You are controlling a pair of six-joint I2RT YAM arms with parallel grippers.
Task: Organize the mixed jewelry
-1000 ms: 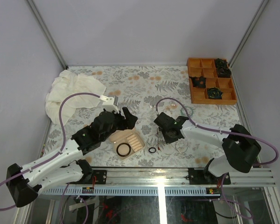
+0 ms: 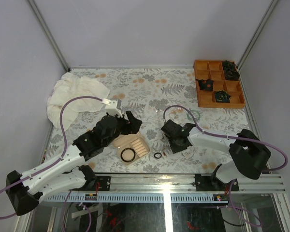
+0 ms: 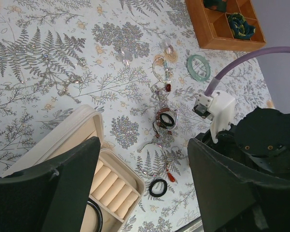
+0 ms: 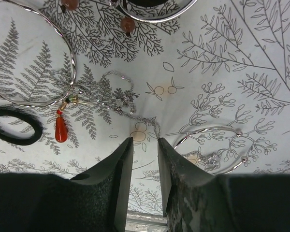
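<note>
My right gripper hangs low over the mixed jewelry, open slightly, fingertips beside a silver chain (image 4: 128,108). Around it lie a bangle with red drop pendant (image 4: 61,128), a black ring (image 4: 17,139) and an open cuff (image 4: 205,128). My left gripper stands open above a cream jewelry box (image 3: 111,183) holding a black bangle. The left wrist view also shows a jade bangle (image 3: 208,70), clear pieces and a chain necklace (image 3: 63,87).
A wooden compartment tray (image 2: 206,99) with dark pouches stands at the back right. A white cloth (image 2: 75,96) lies at the back left. The table's back middle is fairly clear.
The right arm has shifted very slightly over the jewelry. The left arm has not visibly moved.
</note>
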